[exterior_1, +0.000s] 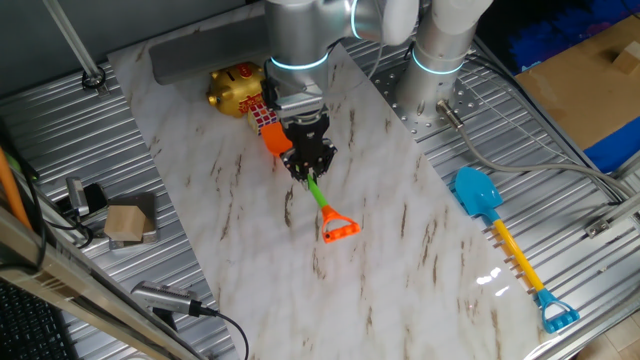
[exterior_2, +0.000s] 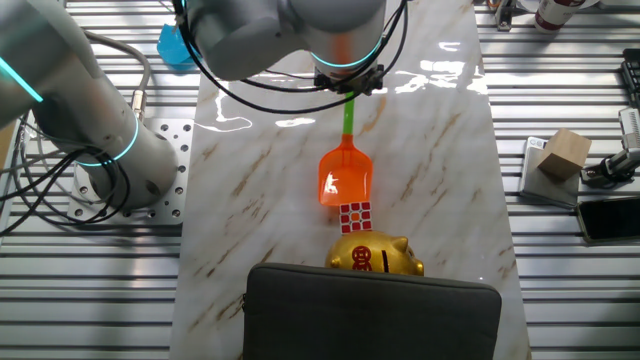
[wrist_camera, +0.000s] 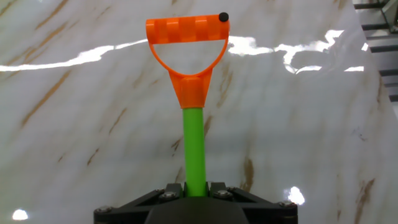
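An orange and green toy shovel (exterior_1: 340, 229) is gripped partway along its green shaft (wrist_camera: 194, 143). My gripper is shut on that shaft, with a black finger (wrist_camera: 170, 192) against either side of it. In the wrist view the orange handle points away from the gripper. The shovel's orange blade (exterior_2: 345, 174) extends on the other side, its end close to a red and white cube (exterior_2: 355, 217). How high the shovel sits over the marble-patterned board (exterior_1: 300, 290) I cannot tell.
A gold piggy bank (exterior_1: 236, 89) stands beyond the cube, beside a dark grey case (exterior_2: 370, 312). To the right of the board, a blue and yellow shovel (exterior_1: 512, 250) lies on the slatted metal table. Much of the board is bare around the handle.
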